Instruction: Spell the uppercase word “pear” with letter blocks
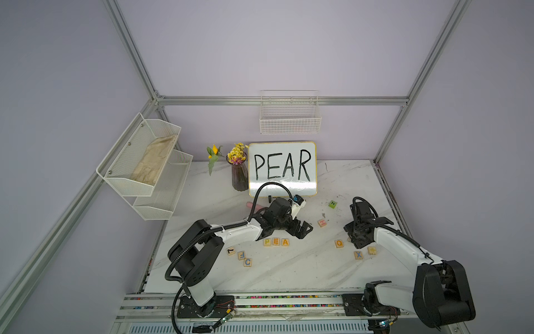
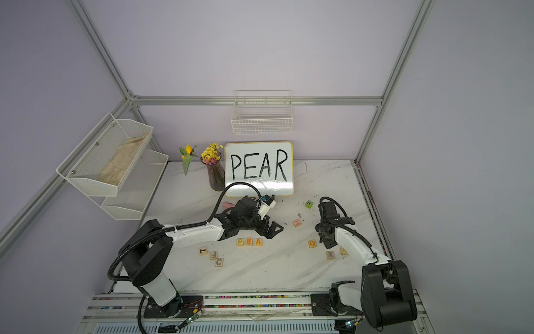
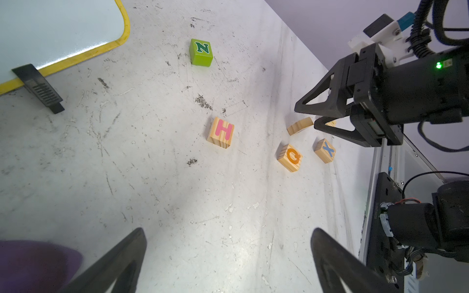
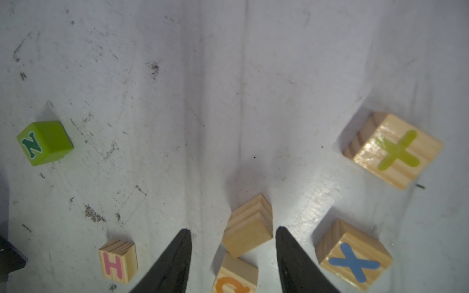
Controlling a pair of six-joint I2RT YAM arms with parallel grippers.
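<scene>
Blocks P (image 1: 267, 242), E (image 1: 276, 241) and A (image 1: 284, 242) stand in a row on the table, reading left to right. To their upper right, my left gripper hovers with its fingers wide apart and nothing between them. At the right side, my right gripper is open over a wooden block (image 4: 249, 236) whose visible faces are blank. In the right wrist view this block appears between the fingertips, nearer the right one, with a clear gap on the left only. Its letter is hidden. The whiteboard (image 1: 282, 189) at the back reads PEAR.
Close to the blank-faced block lies Q (image 3: 291, 157), with X (image 4: 354, 263) and a plus block (image 4: 398, 151) to the right. H (image 3: 221, 132) and green N (image 3: 200, 52) lie farther left. Block C (image 1: 247, 262) and others sit at front left. Table right of A is clear.
</scene>
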